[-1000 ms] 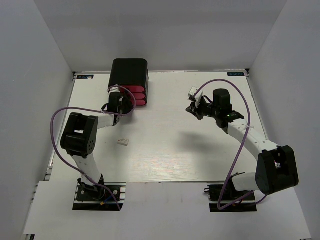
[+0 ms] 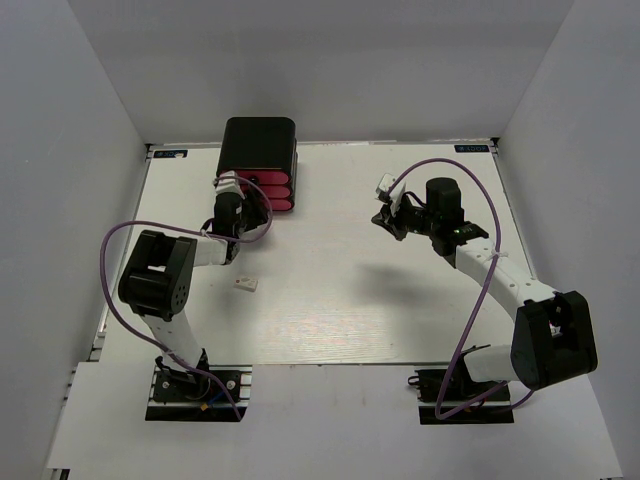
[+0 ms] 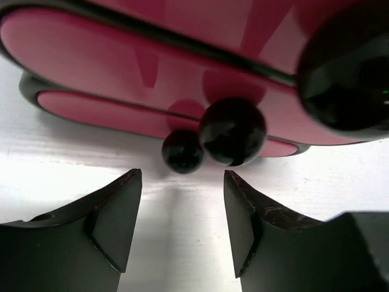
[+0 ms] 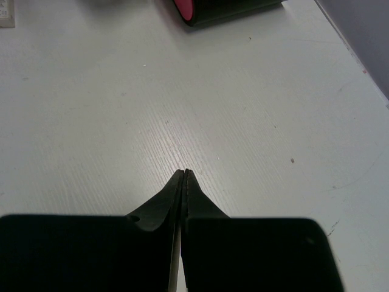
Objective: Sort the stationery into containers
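Observation:
A black box with pink drawer fronts (image 2: 267,178) stands at the back left of the table in the top view. In the left wrist view its drawers fill the upper part, each with a round black knob (image 3: 233,131). My left gripper is open in front of the drawers; the lowest knob (image 3: 182,151) appears just beyond the space between its fingertips, apart from both. A small pale item (image 2: 246,284) lies on the table near the left arm. Over the right half, my right gripper is shut, nothing showing between its fingers.
The table (image 2: 330,260) is bare through its middle and right. Grey walls close off the left, right and back. Loose purple cables (image 2: 105,265) loop around both arms.
Over the last second the left arm has shifted slightly at the drawers, lowering a little toward the front in the top view. The right arm and the pale item have stayed put.

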